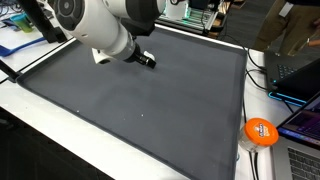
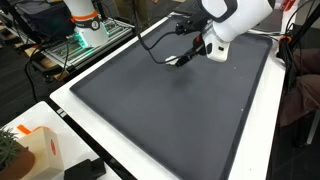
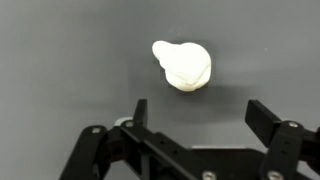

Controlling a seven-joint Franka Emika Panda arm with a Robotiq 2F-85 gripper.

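A small white, rounded object with a short nub on one side [image 3: 187, 66] lies on the dark grey tabletop in the wrist view. My gripper is open, its two black fingertips wide apart. Nothing shows between them; in that picture the white object sits just above the gap. From the first exterior view, the gripper [image 1: 146, 61] hangs low over the back part of the table. A small patch of white shows beside it there. The second exterior view has the gripper [image 2: 180, 60] near the surface, with the object hard to make out.
The grey table [image 1: 130, 110] is clear across its front and right. An orange-lidded container [image 1: 261, 132] and laptops stand off its right side. Another robot arm [image 2: 87, 25] is beyond the table's left edge in the second exterior view.
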